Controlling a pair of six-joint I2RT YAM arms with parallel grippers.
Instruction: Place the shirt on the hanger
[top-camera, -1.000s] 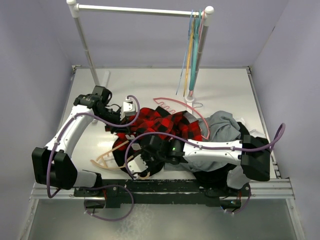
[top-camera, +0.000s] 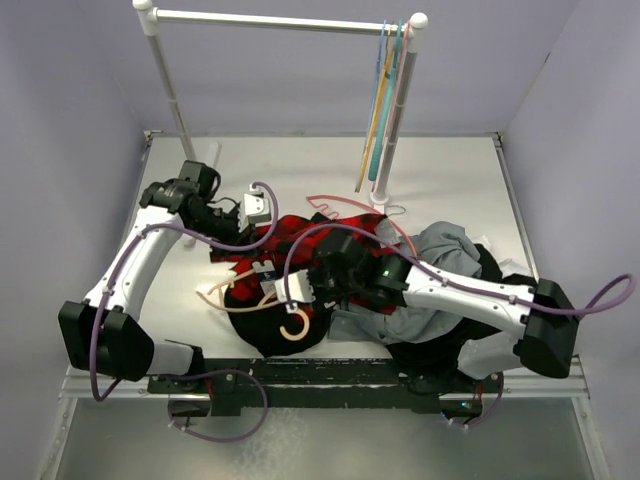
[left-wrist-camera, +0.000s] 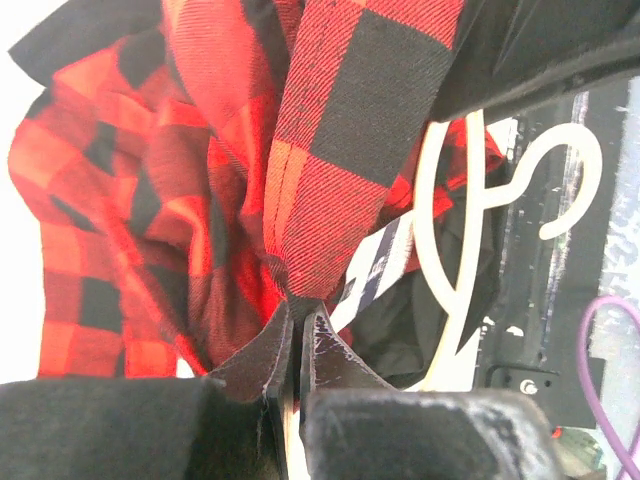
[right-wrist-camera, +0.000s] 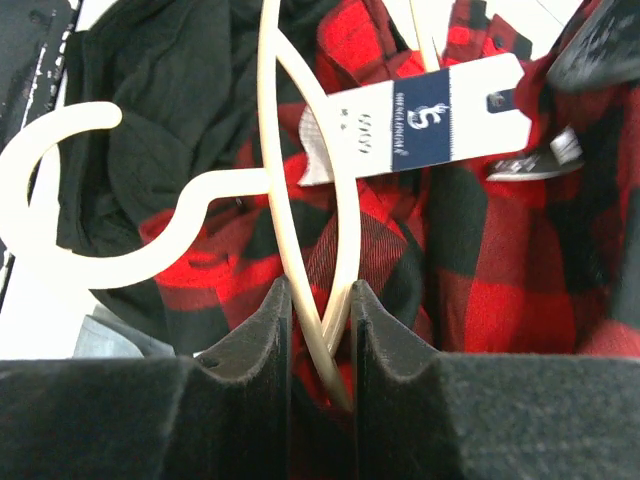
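Observation:
The red-and-black plaid shirt (top-camera: 290, 232) lies bunched in the middle, its black lining folded out at the near side. My left gripper is shut on a pinch of the shirt's red plaid cloth. A cream hanger (right-wrist-camera: 232, 183) lies over the shirt; its hook points toward the near edge and one end sticks out left of the cloth in the top view. My right gripper has the hanger's crossing tubes between its fingers, which stand partly apart; whether they press on it is unclear. A white tag (right-wrist-camera: 420, 128) with a navy band shows beside the hanger.
Grey and black clothes (top-camera: 445, 250) heap at the right under the right arm. A pink hanger (top-camera: 340, 198) lies behind the shirt. Several coloured hangers (top-camera: 380, 110) hang from the white rack (top-camera: 270, 20). Table at the back left is bare.
My right gripper and the cream hanger have moved to the right and away from the near edge. The left gripper has shifted slightly left and away. The hangers on the rack have swung a little.

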